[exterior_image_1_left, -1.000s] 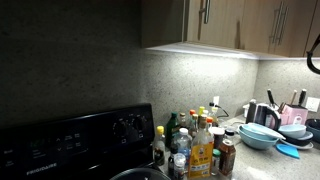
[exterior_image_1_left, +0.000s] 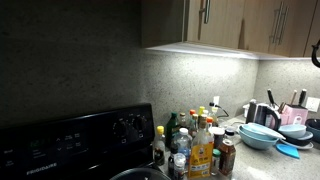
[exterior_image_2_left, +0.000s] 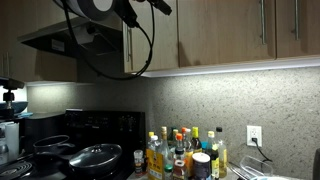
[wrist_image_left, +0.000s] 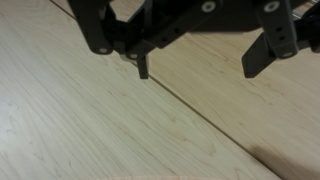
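Note:
My gripper is open in the wrist view, its two dark fingers wide apart with nothing between them. Pale wood cabinet doors (wrist_image_left: 90, 110) fill the view behind it, crossed by a dark diagonal seam. In exterior view 2 the white arm (exterior_image_2_left: 95, 12) reaches across the top in front of the upper cabinets (exterior_image_2_left: 225, 35); the gripper end is hard to make out there. A vertical metal handle (exterior_image_2_left: 263, 20) shows on a door right of the arm. Whether the fingers touch the wood, I cannot tell.
Several bottles (exterior_image_1_left: 202, 150) crowd the counter beside the black stove (exterior_image_1_left: 75, 145). A lidded pan (exterior_image_2_left: 95, 158) sits on the stove. Blue bowls (exterior_image_1_left: 258, 135) and a dish rack area lie at the right. A black cable (exterior_image_2_left: 150, 50) loops below the arm.
The small dark arm part or cable at the right edge of exterior view 1 has shifted slightly up and right since a second ago. The counter items look unmoved.

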